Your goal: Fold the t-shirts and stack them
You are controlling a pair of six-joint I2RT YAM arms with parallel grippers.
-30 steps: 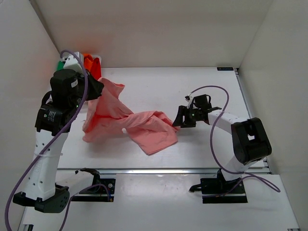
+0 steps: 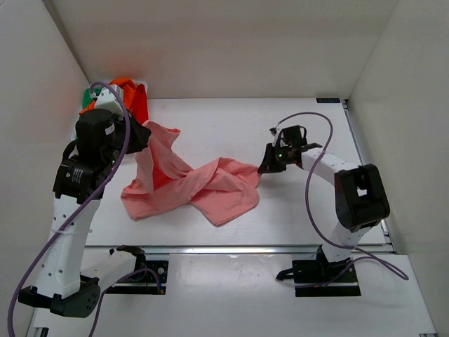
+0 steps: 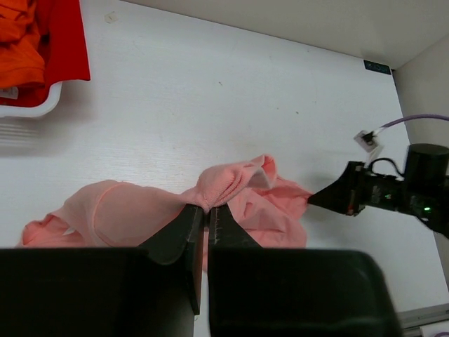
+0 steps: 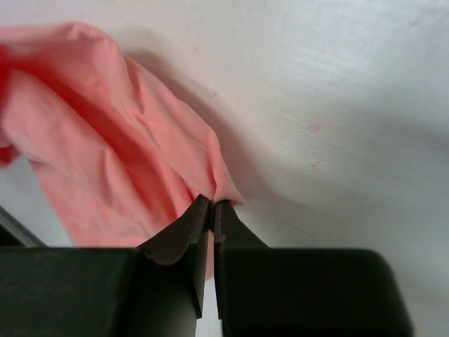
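Observation:
A pink t-shirt [image 2: 223, 184] lies crumpled and twisted across the left and middle of the white table. Its upper left part is lifted, with my left gripper [image 2: 146, 133] shut on it; in the left wrist view a bunched fold [image 3: 228, 184] rises from between the fingertips. At the shirt's right end my right gripper [image 2: 262, 170] is low at the table. The right wrist view shows its fingers [image 4: 189, 228] shut on a thin edge of the pink cloth [image 4: 175, 140]. Little of the shirt's left side is hidden under the left arm.
At the back left stands a white container [image 3: 52, 100] with orange and red cloth [image 3: 66, 38] hanging over its rim, partly behind the left arm. The back middle and right of the table [image 2: 231, 126] are bare. Walls close in the back and sides.
My right gripper's fingers were open at the shirt's right corner and are now shut on it. The shirt's left part is still held up, while the left gripper has come down a little.

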